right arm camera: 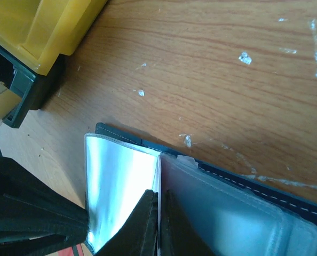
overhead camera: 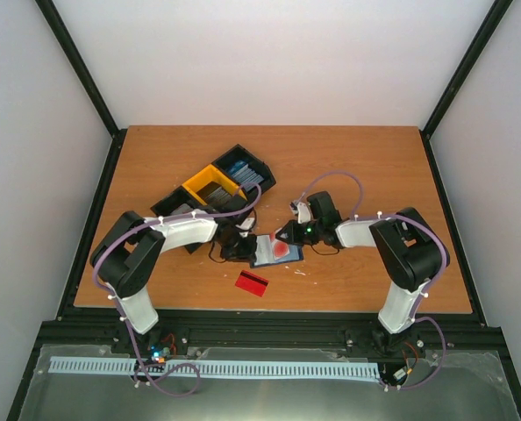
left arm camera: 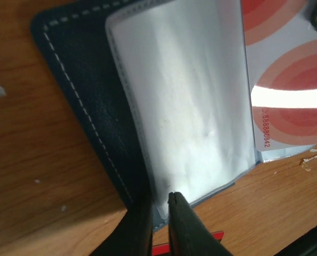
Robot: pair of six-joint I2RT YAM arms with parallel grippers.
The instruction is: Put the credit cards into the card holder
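The open dark card holder (left arm camera: pixel 81 90) lies mid-table, with a clear sleeve (left arm camera: pixel 185 90) and a white card with red circles (left arm camera: pixel 289 80). My left gripper is at the lower edge of that sleeve, fingertips slightly apart. My right gripper is shut on the white card with red circles, seen edge-on between its fingertips in the right wrist view. A red card (overhead camera: pixel 252 282) lies on the table in front of the holder.
Behind my left arm stand bins: a yellow one (overhead camera: pixel 199 180) between dark ones (overhead camera: pixel 265 175), holding stacks of cards. The back and right of the table are clear.
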